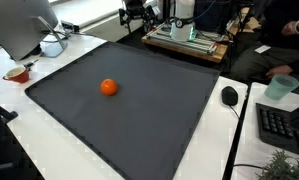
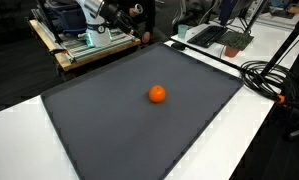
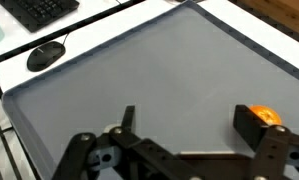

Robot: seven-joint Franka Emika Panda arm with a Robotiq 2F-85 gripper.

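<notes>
A round orange object [image 1: 109, 87] rests on the large dark grey mat [image 1: 139, 130], left of the middle. The wrist view has the same orange object [image 3: 268, 114] at the right, partly covered by the right finger [image 3: 251, 128]. My gripper is open, its black fingers wide apart and only bare mat showing between them. In exterior view 2 the orange object [image 2: 157, 94] lies well away from the arm, which stands past the far edge of the mat.
A black mouse [image 1: 229, 96], a keyboard [image 1: 282, 128] and a pale green cup [image 1: 281, 87] lie off the mat's right side. A red cup [image 1: 17, 74] is at the left. Coiled black cable [image 2: 269, 78] sits beyond the mat. Most of the mat is clear.
</notes>
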